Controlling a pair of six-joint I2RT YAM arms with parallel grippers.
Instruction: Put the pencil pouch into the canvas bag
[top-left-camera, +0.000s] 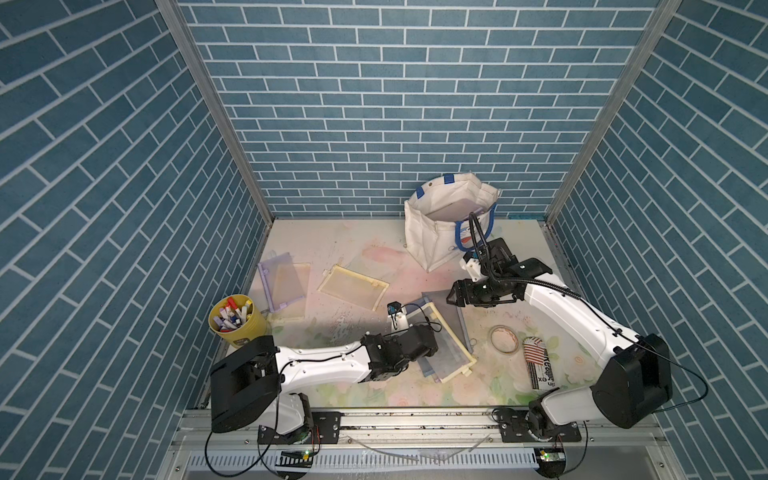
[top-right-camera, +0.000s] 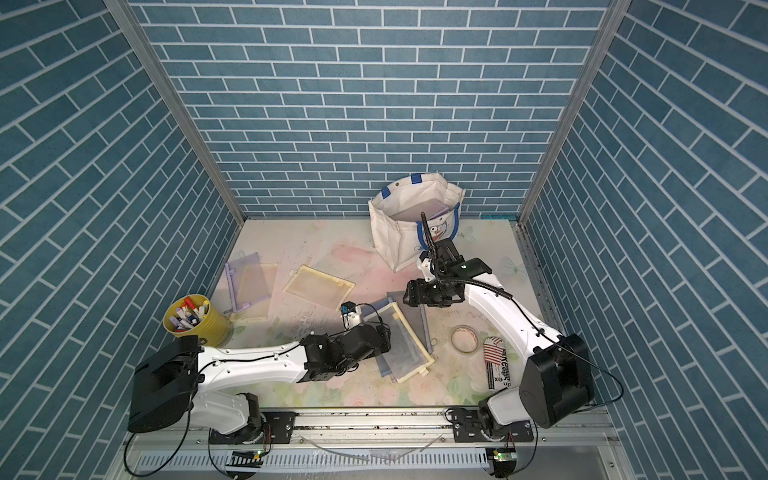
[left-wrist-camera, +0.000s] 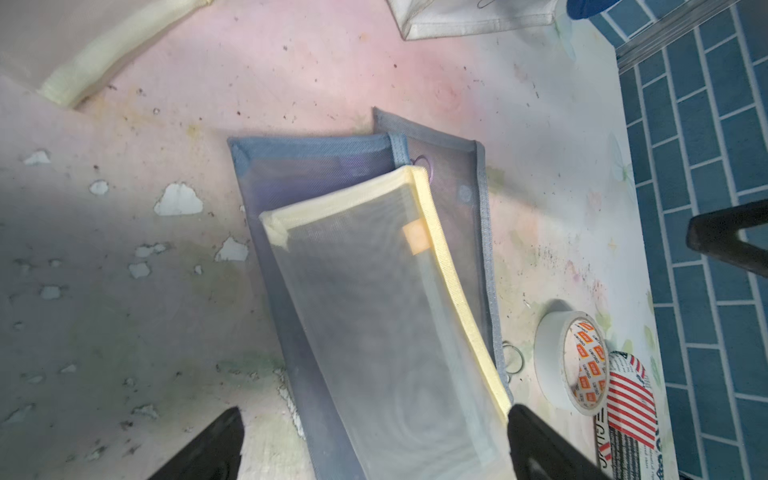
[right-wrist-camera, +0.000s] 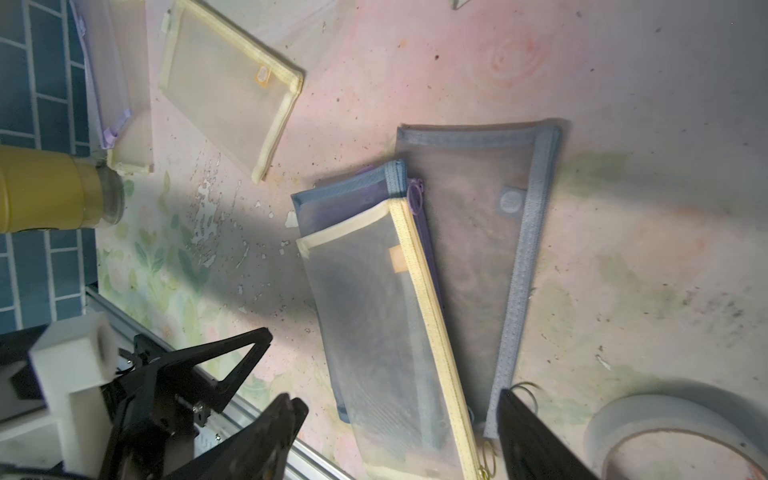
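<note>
Several mesh pencil pouches lie on the table. A yellow-trimmed grey pouch (left-wrist-camera: 368, 320) rests on top of a blue-edged pouch (left-wrist-camera: 292, 344), with a grey-zippered pouch (right-wrist-camera: 480, 232) beside them on the right. My left gripper hovers open over the near end of this pile, nothing held. My right gripper is open and empty too, above the same pile from its right side. At the back stands the white canvas bag (top-left-camera: 432, 232) with blue handles, mouth open, a greyish pouch (top-left-camera: 464, 209) showing inside it.
Other pouches, a yellow one (top-left-camera: 353, 286) and a purple one (top-left-camera: 285, 281), lie to the left, near a yellow cup of markers (top-left-camera: 244, 326). A tape roll (top-left-camera: 504, 339) and a striped case (top-left-camera: 538, 361) sit at right. Both arms are close together over the pile.
</note>
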